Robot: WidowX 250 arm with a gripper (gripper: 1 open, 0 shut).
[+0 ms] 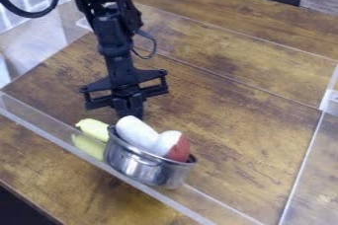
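Observation:
My black gripper [128,102] hangs low over the wooden table, just behind a steel pot [145,167] near the front. The pot holds a white object [140,132] and a red-and-white one [176,148]. A pale yellow-green object [91,130] lies at the pot's left. The fingertips are close behind the white object and partly hard to make out; nothing is visible held between them.
A clear strip [40,114] runs diagonally across the near part of the table, and a pale edge runs along the right. The table [238,71] is clear at the back and right.

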